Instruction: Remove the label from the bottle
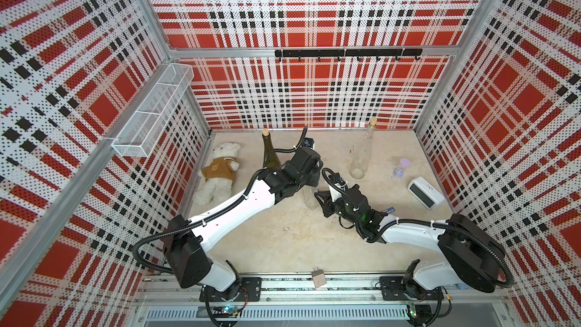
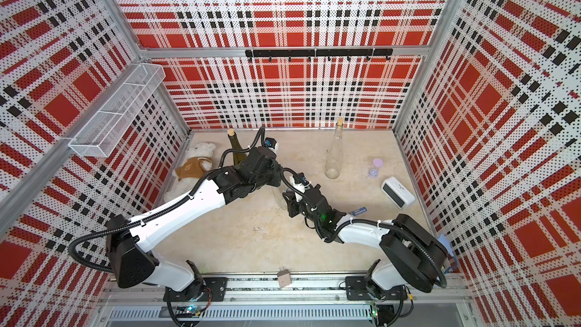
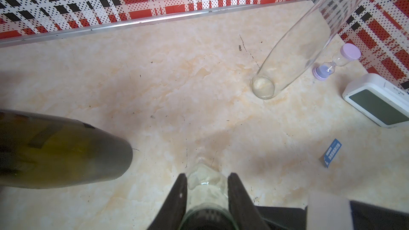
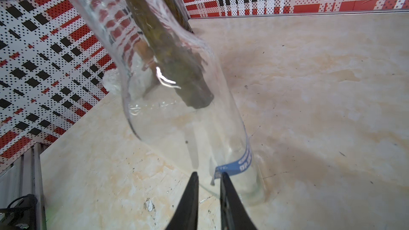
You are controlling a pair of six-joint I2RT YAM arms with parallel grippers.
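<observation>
A clear bottle (image 4: 187, 119) stands centre, largely hidden by the arms from above. My left gripper is shut on its top. In the right wrist view a blue-and-white label strip (image 4: 233, 166) with a loose end shows low on the bottle. My right gripper is part open just in front of that label, fingertips close to the loose end; whether they touch it cannot be told.
A dark green bottle (image 3: 64, 149) stands left of centre, a teddy bear (image 1: 215, 175) further left. At right are another clear bottle (image 1: 358, 160), an hourglass (image 1: 400, 166), a white digital device (image 1: 426, 193) and a blue slip (image 3: 331, 151).
</observation>
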